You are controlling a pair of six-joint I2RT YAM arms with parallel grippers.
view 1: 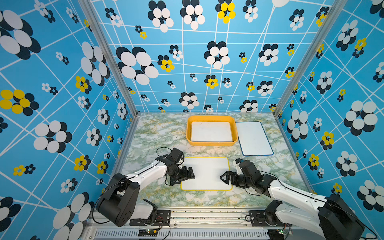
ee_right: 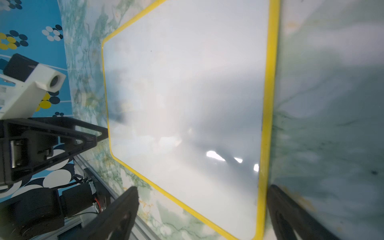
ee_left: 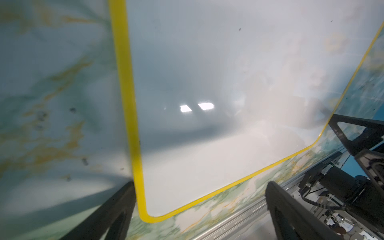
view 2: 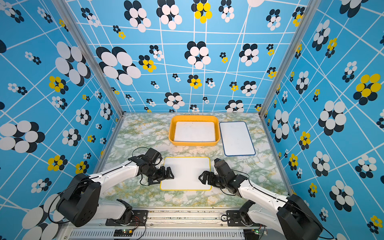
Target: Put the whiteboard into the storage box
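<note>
A yellow-edged whiteboard (view 1: 206, 172) lies flat on the marbled table, close to the front. At its left edge, my left gripper stands open, one finger (ee_left: 120, 210) near the yellow rim and the other over the board's near side. Across from it, my right gripper is also open by the right edge, with one finger (ee_right: 282, 208) close against that rim. Neither gripper visibly pinches the board. Behind the board is the orange storage box (view 1: 212, 143), holding a flat white panel (view 1: 210, 131).
A blue-edged whiteboard (view 2: 237, 138) lies flat immediately right of the box, its corner by the box wall. Bare table (view 1: 160, 132) shows left of the box, and a narrow clear strip separates the box from the yellow-edged board. Patterned walls enclose the back and sides.
</note>
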